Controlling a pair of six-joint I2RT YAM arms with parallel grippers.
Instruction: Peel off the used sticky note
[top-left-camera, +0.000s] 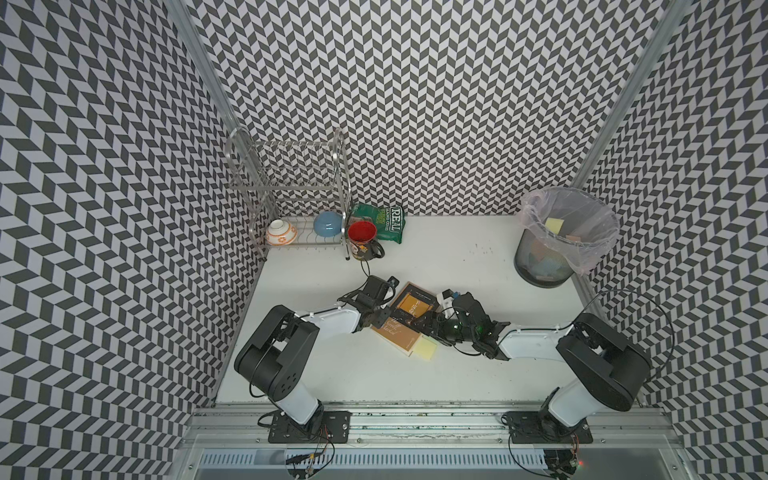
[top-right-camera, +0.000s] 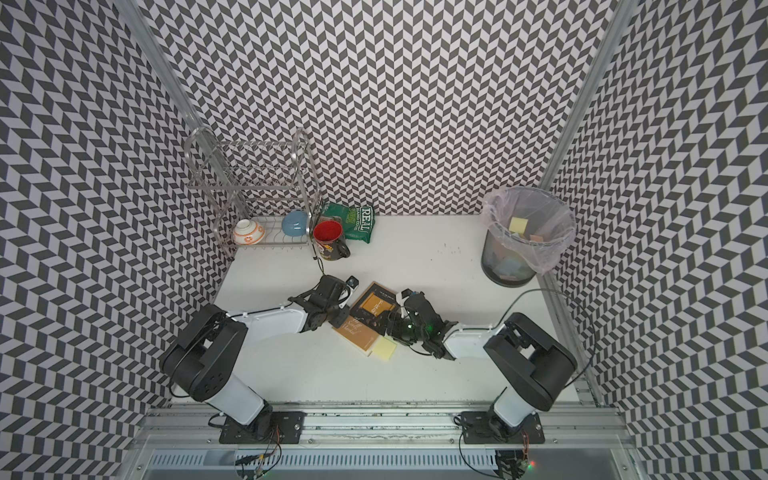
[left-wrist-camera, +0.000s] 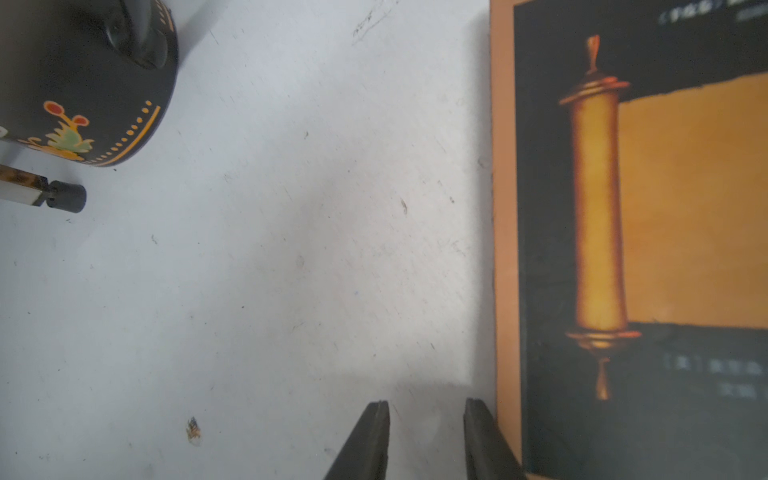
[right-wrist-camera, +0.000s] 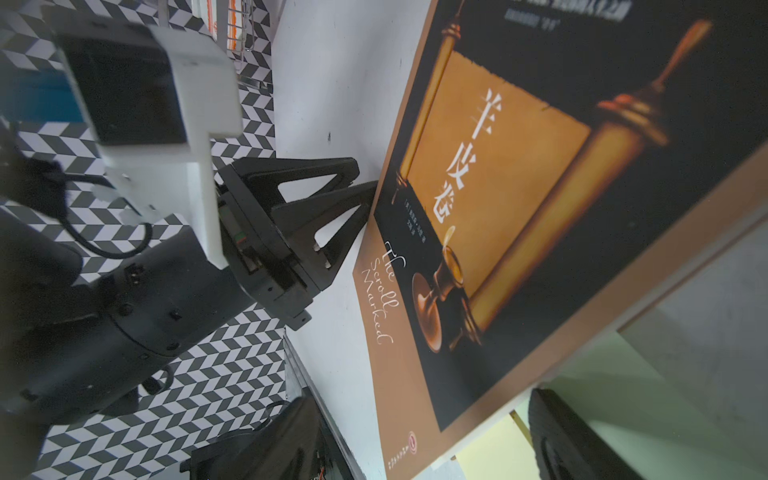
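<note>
A brown-and-black book (right-wrist-camera: 496, 184) lies mid-table with a pale yellow sticky note (top-left-camera: 425, 349) (right-wrist-camera: 496, 460) sticking out at its near right edge. My left gripper is low at the book's left side, its fingertips beside the cover's edge; in the right wrist view it appears pressed to that edge, nearly shut with only bare table between the fingers. My right gripper is at the book's right edge by the note, fingers apart, the right one beside a greenish sheet under the cover. Whether that finger touches the sheet is unclear.
A bin (top-left-camera: 544, 264) with a bag and paper stands back right. A mug (top-left-camera: 362, 240), green packet (top-left-camera: 390, 220) and wire rack (top-left-camera: 264, 185) with bowls are back left. The table between mug and bin is clear.
</note>
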